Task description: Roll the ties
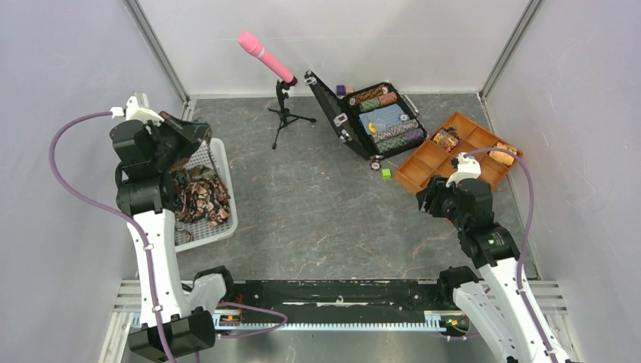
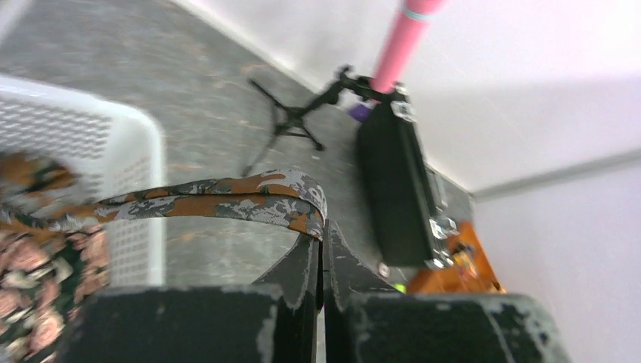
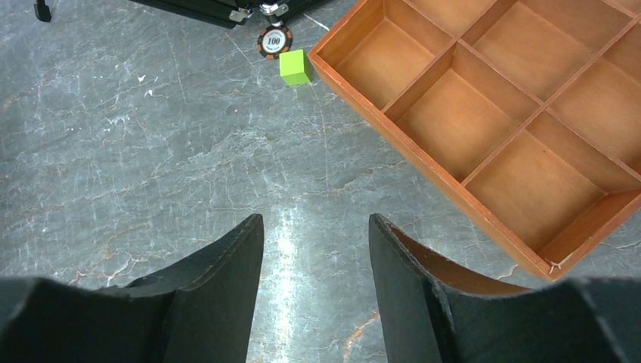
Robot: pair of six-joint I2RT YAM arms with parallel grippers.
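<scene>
My left gripper (image 1: 202, 130) is shut on a camouflage tie (image 2: 227, 203) of grey, orange and dark patches, raised above a white plastic basket (image 1: 226, 219) at the table's left. The tie drapes from the fingertips toward the basket. Inside it lie crumpled dark floral ties (image 1: 202, 198) with pink roses, also blurred in the left wrist view. My right gripper stands open over bare table beside a wooden compartment tray (image 3: 429, 166), with nothing between its fingers.
An open black case of chips (image 1: 387, 125) is at the back, next to a pink microphone (image 1: 268, 59) on a tripod. A green cube (image 3: 294, 66) lies near the tray's corner. The middle of the table (image 1: 310, 212) is clear.
</scene>
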